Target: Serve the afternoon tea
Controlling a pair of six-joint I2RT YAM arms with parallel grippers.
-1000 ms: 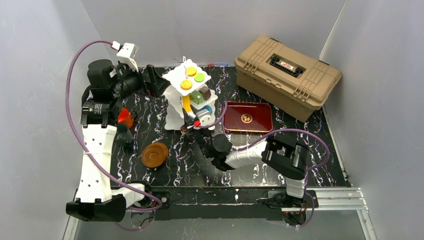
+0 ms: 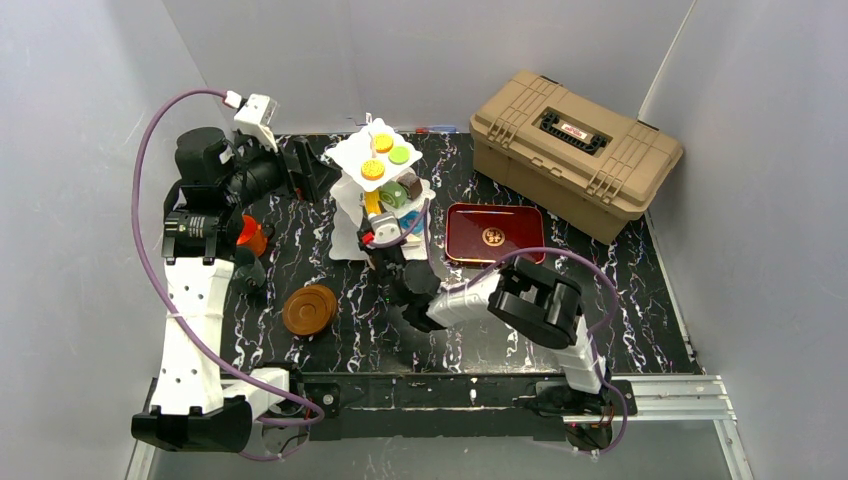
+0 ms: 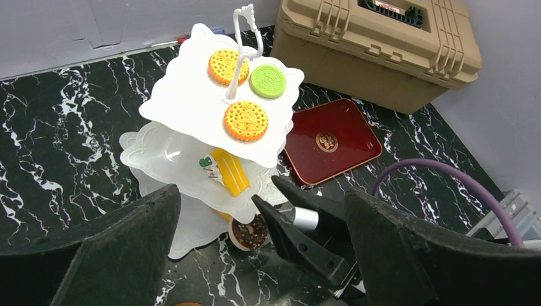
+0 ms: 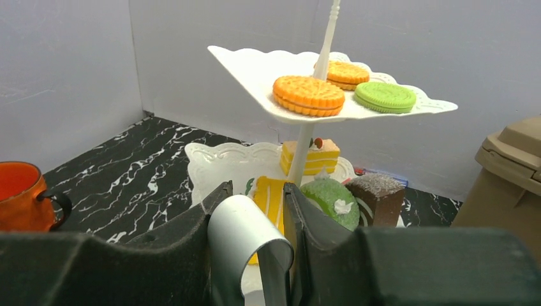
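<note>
A white tiered stand (image 2: 350, 150) holds orange cookies (image 3: 245, 121) and a green cookie (image 3: 268, 81) on top, with yellow cake slices (image 4: 310, 159), a green cake (image 4: 328, 201) and a brown cake (image 4: 377, 204) below. My right gripper (image 2: 378, 242) is at the stand's front, its fingers around a white cylindrical piece in its wrist view; whether it grips anything is unclear. A chocolate doughnut with sprinkles (image 3: 249, 233) lies beside it. My left gripper (image 2: 308, 172) hangs open left of the stand, empty.
An orange mug (image 2: 250, 235), a dark cup (image 2: 249, 270) and a brown round lid (image 2: 309, 310) stand at left. A red tray (image 2: 494, 222) lies right of the stand, before a tan toolbox (image 2: 560, 150). The front right table is under my right arm.
My right gripper has moved left along the stand's front, its arm shifting with it. My left gripper has moved slightly down and toward the front.
</note>
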